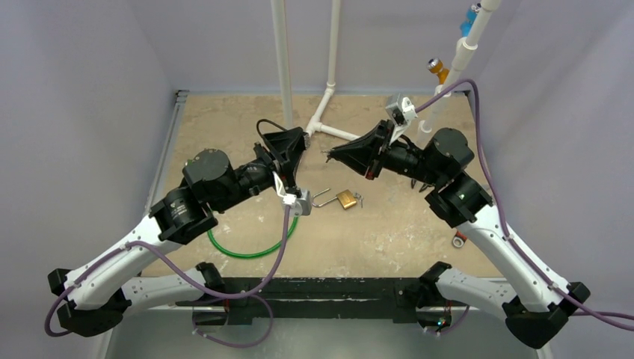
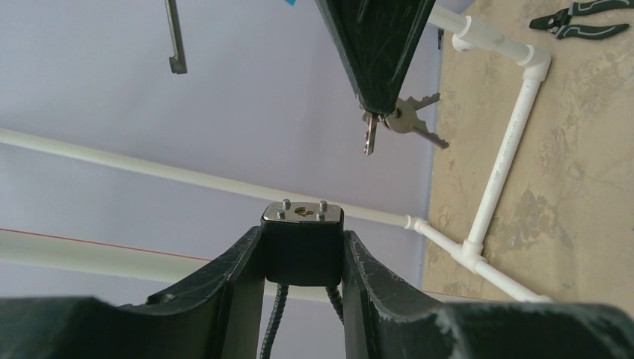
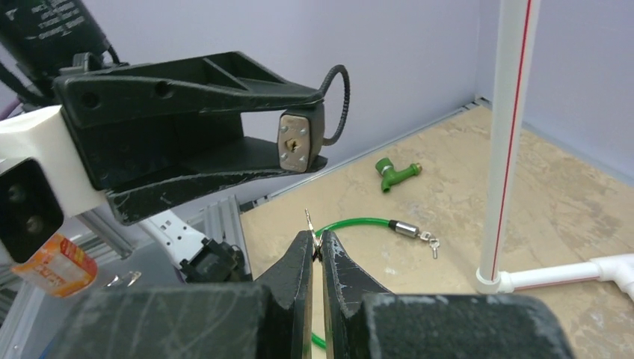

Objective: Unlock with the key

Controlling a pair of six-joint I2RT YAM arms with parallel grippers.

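A black cable lock (image 2: 303,247) with a metal keyhole face sits between the fingers of my left gripper (image 1: 296,143). Its keyhole (image 3: 293,145) shows in the right wrist view, and its dark cable (image 3: 347,97) loops out behind. My right gripper (image 1: 333,155) is closed on a thin key (image 2: 371,134), whose blade sticks out past the fingertips (image 2: 376,101). Other keys (image 2: 411,120) on the same ring hang beside it. Key and lock face each other, apart, with a small gap between them. The blade is not in the keyhole.
On the board lie a brass padlock (image 1: 346,199) with its long shackle and a green cable (image 1: 250,256). White pipes (image 1: 336,133) stand behind the grippers. Pliers (image 2: 579,19) lie on the board, and a green tap (image 3: 398,173) is at the left.
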